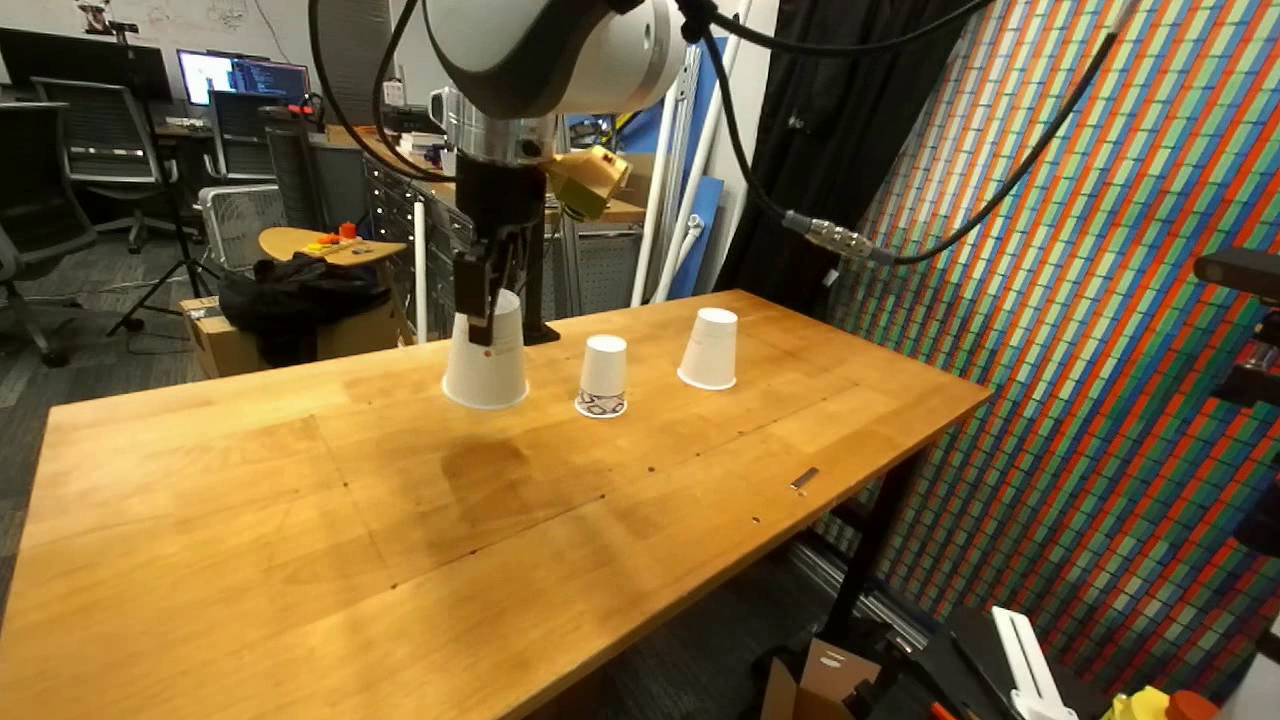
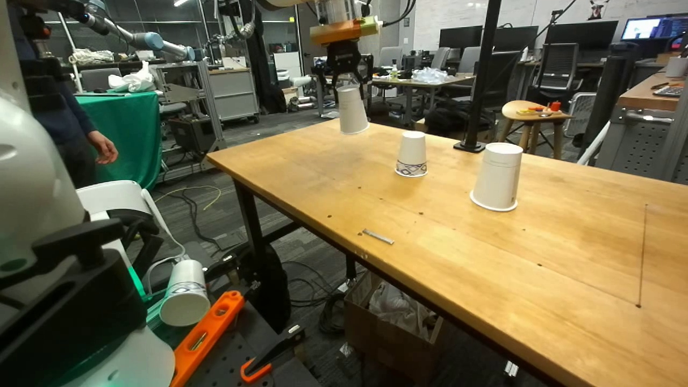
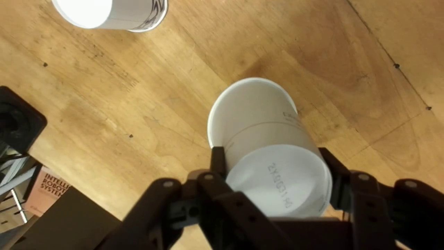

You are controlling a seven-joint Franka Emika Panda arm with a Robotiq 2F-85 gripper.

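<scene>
In exterior view 1 my gripper [image 1: 506, 318] is shut on a large white paper cup [image 1: 485, 373], upside down and raised above the table, with a shadow below it. The wrist view shows the fingers of my gripper on both sides of this cup [image 3: 266, 135], its printed base facing the camera. A smaller upside-down cup with a patterned band [image 1: 602, 376] stands beside it, and another plain white cup [image 1: 709, 348] stands farther right. Exterior view 2 agrees: there the gripper [image 2: 353, 95] is around the far-left cup [image 2: 352, 116], while the large right-hand cup [image 2: 497, 177] stands free.
The wooden table [image 1: 240, 516] has wide free room at its front and left. A small metal strip [image 1: 805, 478] lies near the right edge. A black pole base [image 2: 469, 146] stands at the back edge, behind the cups.
</scene>
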